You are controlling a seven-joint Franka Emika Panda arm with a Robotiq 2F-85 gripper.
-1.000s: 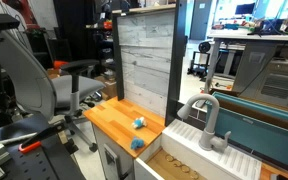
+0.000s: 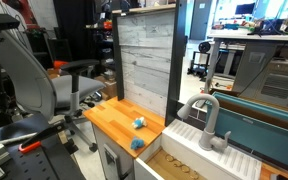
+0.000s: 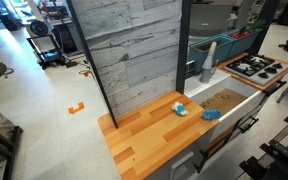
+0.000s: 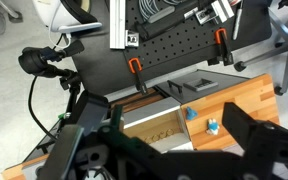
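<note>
My gripper appears open in the wrist view, its dark fingers wide apart with nothing visible between them. It hangs high, looking down on a toy-kitchen counter. A blue item [image 4: 190, 113] and a blue-and-white item [image 4: 213, 127] lie on the wooden counter [image 4: 246, 97]. The same blue item [image 2: 137, 144] is close to the white-walled open compartment [image 2: 158, 160] in exterior view 1, and the blue-and-white item [image 2: 138, 123] sits farther back. The compartment's floor [image 3: 222, 100] is light brown. The gripper's fingertips cannot be made out in either exterior view.
A grey faucet [image 2: 210, 122] rises behind the compartment. A tall grey wood-look panel [image 3: 139, 65] backs the counter. A stove top [image 3: 254, 67] stands beyond. A black table [image 4: 174, 50] with cables and tools lies near the arm. The counter's left part is bare.
</note>
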